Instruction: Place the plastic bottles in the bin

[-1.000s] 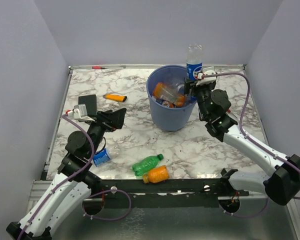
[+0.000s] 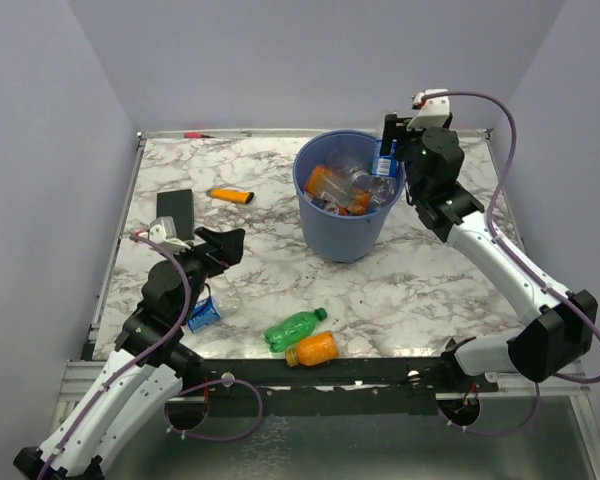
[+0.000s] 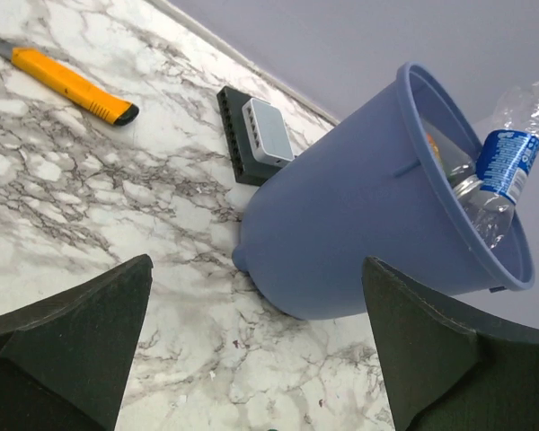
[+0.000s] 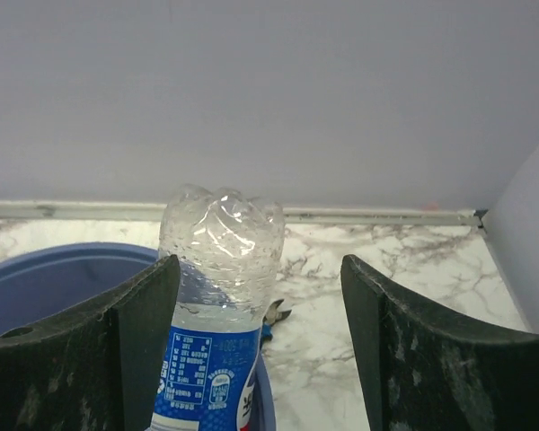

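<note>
A blue bin holds several bottles. At its right side a clear, blue-labelled bottle stands upside down inside, just below my right gripper; the fingers stand apart around its upper end, with a gap on the right. My left gripper is open and empty over the table's left part. Near it lies another blue-labelled bottle; a green bottle and an orange bottle lie at the front edge.
A yellow box cutter and a black pad lie at the left; a red tool is at the back. The marble table's right front is clear.
My right gripper has risen toward the back, away from around the bottle's lower part; the bottle has sunk lower into the bin. The left arm shifted slightly.
</note>
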